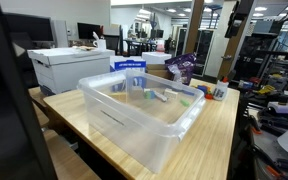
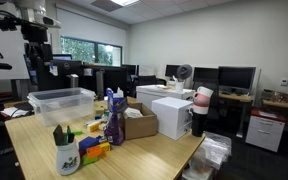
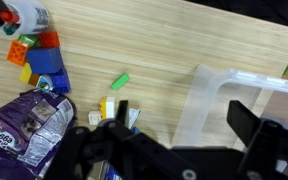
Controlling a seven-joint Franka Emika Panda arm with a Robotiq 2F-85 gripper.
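My gripper is open in the wrist view, its two dark fingers spread wide and nothing held between them. It hangs high above the table; exterior view 2 shows it (image 2: 36, 58) at the upper left, over the clear plastic bin (image 2: 64, 103). Looking down, I see the bin's rim (image 3: 206, 100) below the right finger. Left of the bin, a small green piece (image 3: 120, 81) and a yellow-and-white item (image 3: 107, 107) lie on the wood. A purple bag (image 3: 29, 135) is at the lower left, and colored blocks (image 3: 47, 62) are above it.
A white cup (image 2: 67, 157) holding dark-tipped items stands near the table's front. Beyond the purple bag is an open cardboard box (image 2: 140, 126), with a white box (image 2: 171, 117) beside it. A few small items lie on the wood (image 3: 164, 45) between the blocks and the bin.
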